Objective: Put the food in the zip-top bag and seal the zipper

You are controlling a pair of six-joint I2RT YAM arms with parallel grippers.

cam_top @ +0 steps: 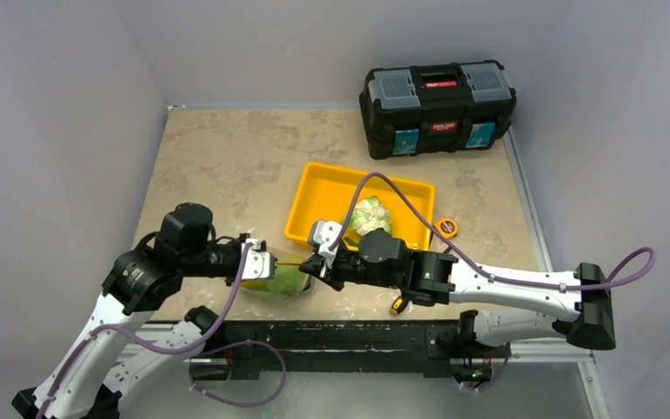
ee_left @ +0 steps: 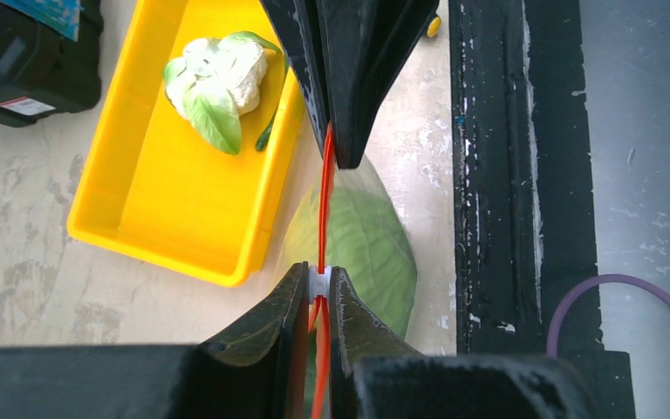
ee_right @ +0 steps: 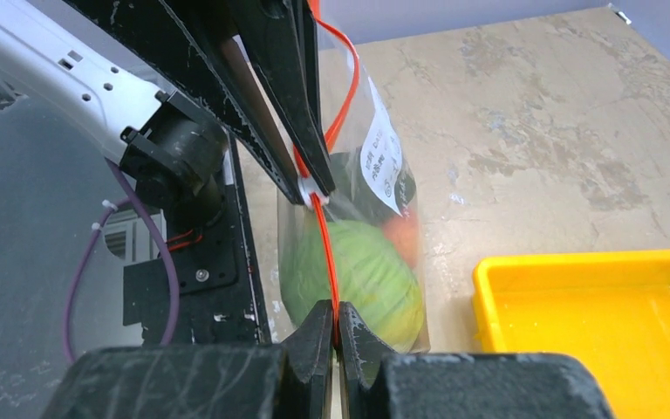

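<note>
The zip top bag [ee_right: 384, 148] stands upright on the table, holding a green cabbage [ee_right: 358, 279] and other produce behind it, with a red zipper strip along its mouth. My left gripper is shut on the white zipper slider on that strip. My right gripper is shut on the red strip [ee_right: 325, 244] a little apart from the left one. Between the two grippers the strip is pulled straight. In the top view the bag is partly hidden under both grippers.
A yellow tray [cam_top: 314, 188] with a cauliflower [cam_top: 368, 214] sits behind the right arm. A black toolbox [cam_top: 436, 109] stands at the back right, a tape measure [cam_top: 445, 227] right of the tray. The table's back left is clear.
</note>
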